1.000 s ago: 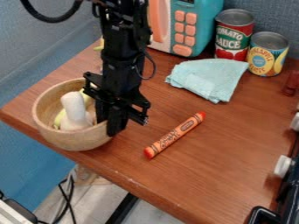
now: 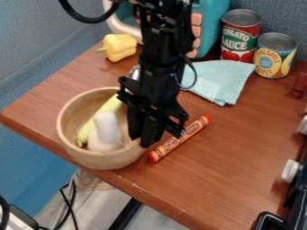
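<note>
My black gripper (image 2: pixel 146 126) hangs over the right side of the wooden bowl (image 2: pixel 84 153), fingers pointing down; whether it is open or shut is hard to see. In the bowl lie a white object (image 2: pixel 106 133) and a yellow one (image 2: pixel 90 128). An orange crayon (image 2: pixel 175 141) lies on the table right of the bowl, beside the gripper.
At the back are a tomato sauce can (image 2: pixel 239 39), a yellow-labelled can (image 2: pixel 275 60), a light cloth (image 2: pixel 218 83), a teal toy (image 2: pixel 207 18) and a yellow object (image 2: pixel 118 45). A black appliance (image 2: pixel 288 189) edges the right. Table space (image 2: pixel 228 162) is clear at centre right.
The gripper has shifted slightly since a second ago, still standing at the bowl's right rim. The bowl appears moved a little rightward and toward the front.
</note>
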